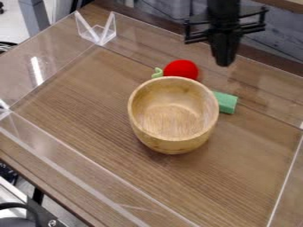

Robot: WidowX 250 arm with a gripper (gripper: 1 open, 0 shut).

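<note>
My gripper (224,55) is a black arm at the top right, raised above the table behind the objects; its fingers are small and dark, with nothing visible held. Below it a red tomato-like object (182,69) with a green tip sits just behind a large beige bowl (172,120). A green block (221,103) lies against the bowl's right side, partly hidden by it.
A clear plastic holder (98,28) stands at the back left. The wooden table (101,177) is free on the left and in front. Dark cables show at the lower left edge.
</note>
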